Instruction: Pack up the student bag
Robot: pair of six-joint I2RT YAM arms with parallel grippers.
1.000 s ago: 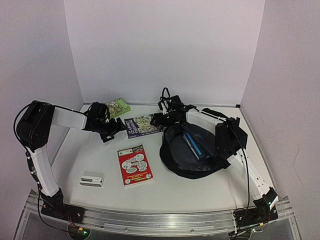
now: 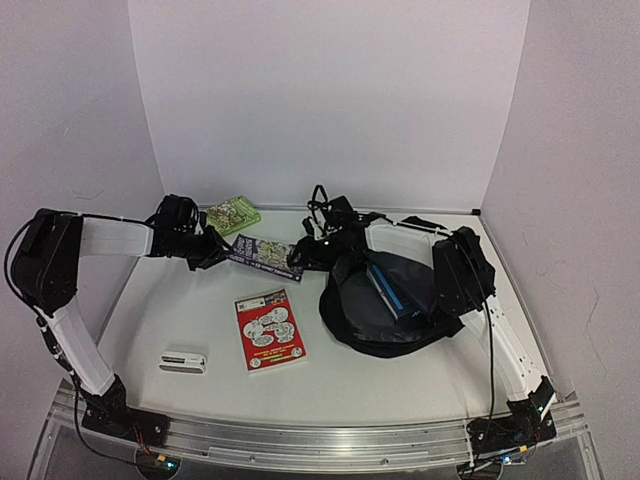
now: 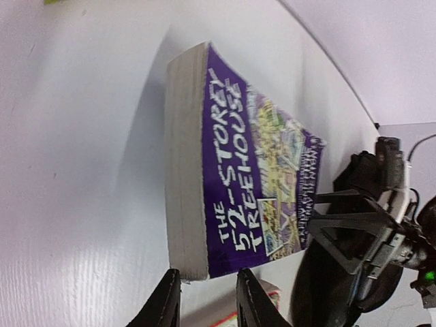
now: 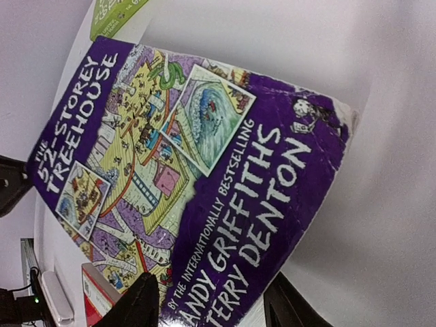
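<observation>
The purple "52-Storey Treehouse" book (image 2: 265,255) is tilted off the table between my two grippers, its pale page edge (image 3: 185,163) facing the left wrist camera. My right gripper (image 2: 302,254) is shut on the author-name end, with fingers (image 4: 144,300) either side of the book's edge. At the title end, my left gripper (image 2: 217,256) is open; its fingers (image 3: 165,300) are apart just short of the book's lower corner. The black bag (image 2: 375,349) lies open at the right, with a blue-edged item (image 2: 385,291) inside.
A red book (image 2: 270,330) lies flat at the table's middle, left of the bag. Behind the left gripper is a green book (image 2: 234,214). A white case (image 2: 183,362) sits at the front left. Bare table surrounds it.
The purple book moved left with my right gripper, and now slants and tips. My left gripper drew left.
</observation>
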